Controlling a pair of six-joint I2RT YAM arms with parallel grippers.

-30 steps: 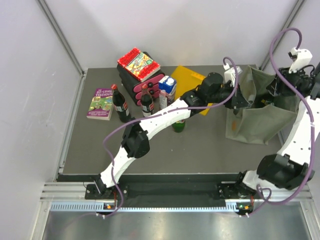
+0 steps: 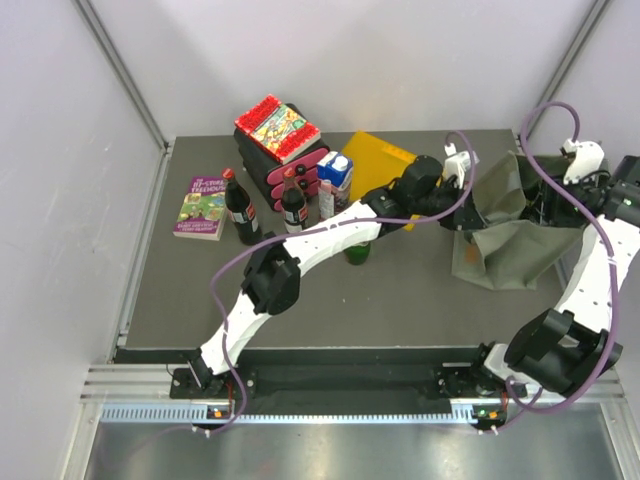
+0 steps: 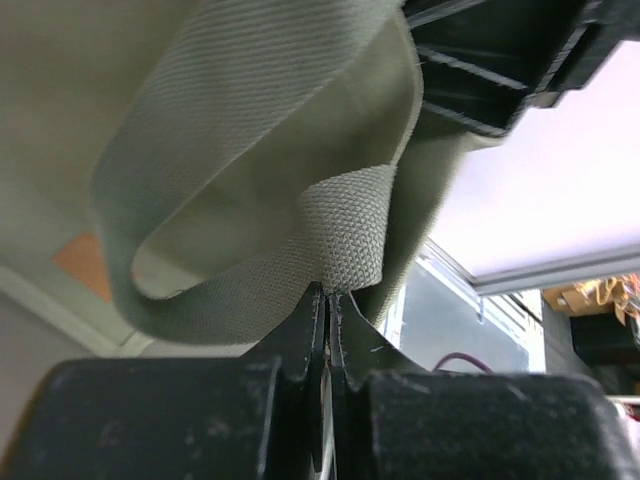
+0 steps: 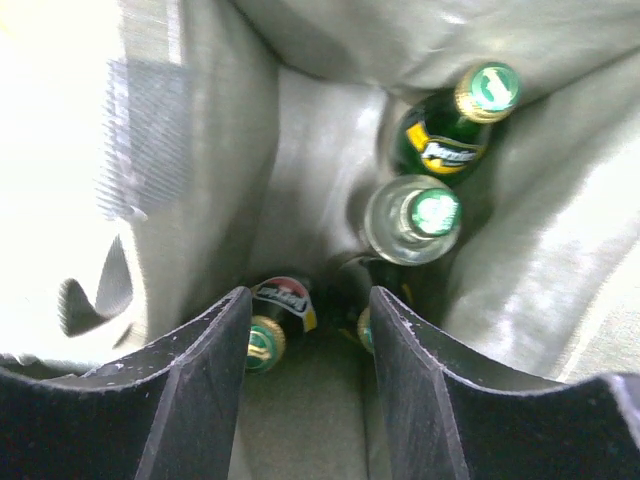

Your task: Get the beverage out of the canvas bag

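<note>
The grey-green canvas bag (image 2: 515, 255) stands at the right of the table, its mouth open upward. My left gripper is shut on a fold of the bag's cloth edge at its left side. Over the bag's mouth, my right gripper is open and points down inside. Between and just beyond its fingertips are a dark bottle with a green cap (image 4: 282, 312) and another dark bottle (image 4: 358, 290), partly hidden by a finger. Deeper in the bag stand a clear bottle (image 4: 410, 222) and a green bottle with a yellow label (image 4: 440, 138).
Two dark bottles (image 2: 241, 208), a milk carton (image 2: 335, 180) and a purple book (image 2: 203, 207) stand or lie at left and centre. A green-topped item (image 2: 357, 252) sits under my left arm. The yellow folder (image 2: 372, 162) is behind. The front table is clear.
My right gripper has come left and lower into the bag's mouth. The left gripper has shifted slightly left, and the bag's near edge has been drawn left with it.
</note>
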